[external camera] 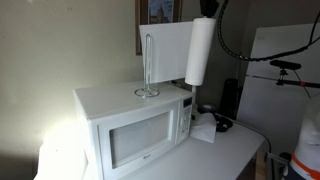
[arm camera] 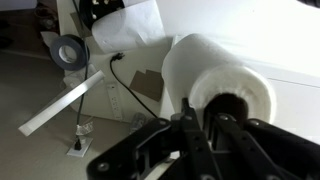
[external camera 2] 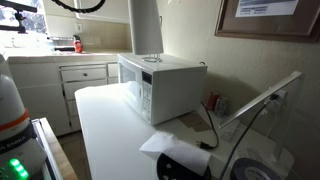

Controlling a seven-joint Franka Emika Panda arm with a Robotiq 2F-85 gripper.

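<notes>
In exterior view 1 a white paper towel roll (external camera: 200,52) hangs upright in the air, right of a wire towel holder (external camera: 148,62). That holder stands on top of the white microwave (external camera: 140,138). My gripper (external camera: 208,8) is at the roll's upper end, partly cut off by the frame's top. A broad white sheet (external camera: 170,50), apparently loose paper from the roll, spans behind the holder towards the roll. In the wrist view my gripper is shut on the rim of the roll (arm camera: 225,82), near its open core. Exterior view 2 shows only the roll's lower part (external camera 2: 145,28).
A loose white paper (external camera 2: 176,150) lies on the counter over a dark object (external camera 2: 183,170). A tape roll (arm camera: 68,52) and cables lie near the wall. The counter (external camera 2: 105,130) before the microwave is largely clear.
</notes>
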